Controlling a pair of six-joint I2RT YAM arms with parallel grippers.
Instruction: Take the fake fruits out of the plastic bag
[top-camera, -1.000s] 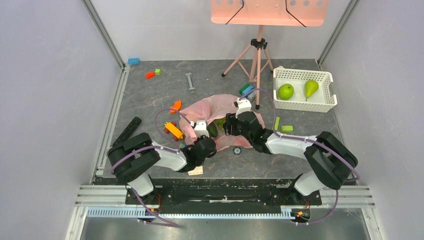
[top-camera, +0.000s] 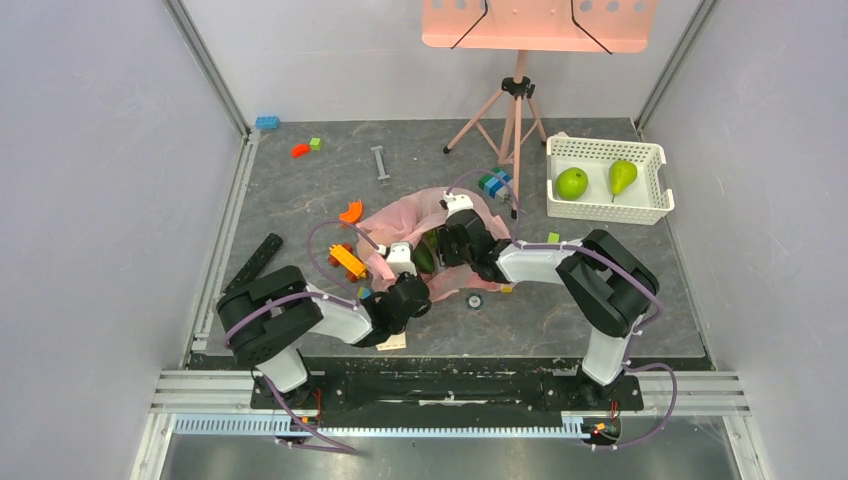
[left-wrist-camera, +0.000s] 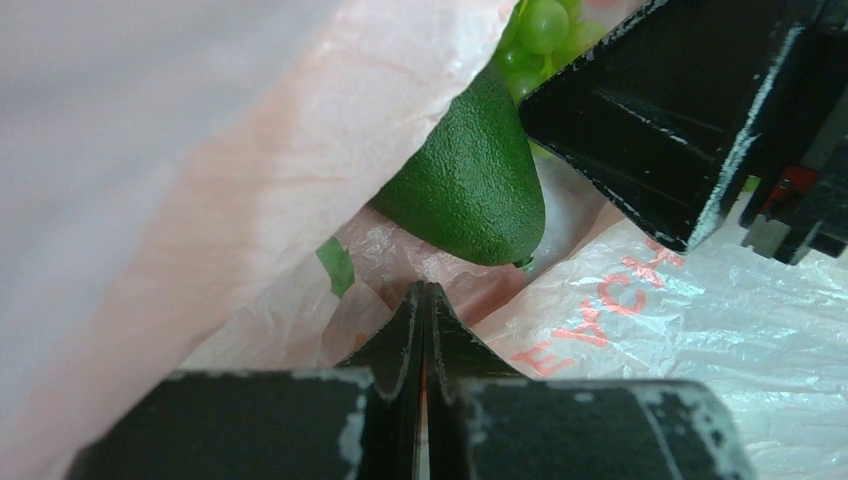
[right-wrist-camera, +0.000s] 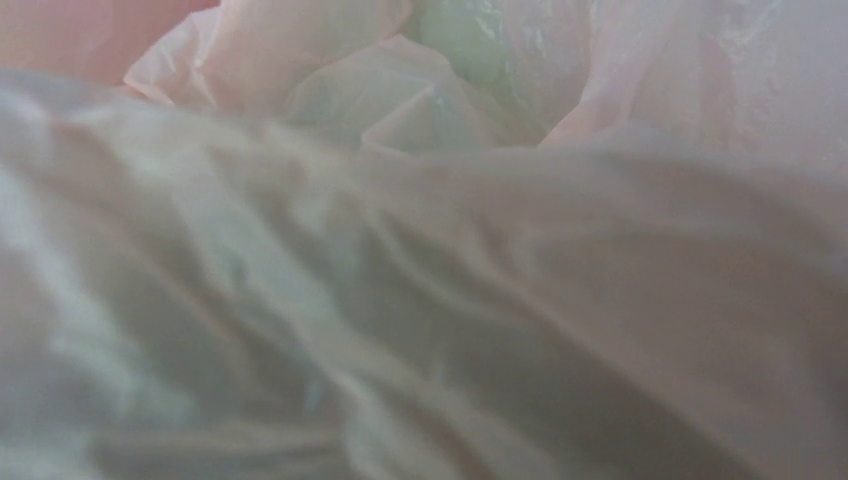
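Note:
A pink plastic bag (top-camera: 400, 215) lies spread in the middle of the floor, its mouth between both arms. In the left wrist view, a dark green avocado (left-wrist-camera: 470, 180) rests inside, with green grapes (left-wrist-camera: 545, 25) behind it. My left gripper is shut at the bag's mouth, just short of the avocado; whether thin plastic is pinched there does not show. From the right, my right gripper (top-camera: 441, 246) reaches into the bag near the fruit; a black finger (left-wrist-camera: 650, 120) of it overlaps the grapes. Plastic covers the right wrist view and hides its fingers.
At the back right, a white basket (top-camera: 610, 210) holds a green apple (top-camera: 572, 183) and a pear (top-camera: 622, 176). A pink tripod stand (top-camera: 517, 130) rises behind the bag. An orange toy (top-camera: 348, 262) sits close on the left. The right front floor is clear.
My right gripper has moved left, deeper into the bag, covering more of the grapes. The left arm has stayed almost still.

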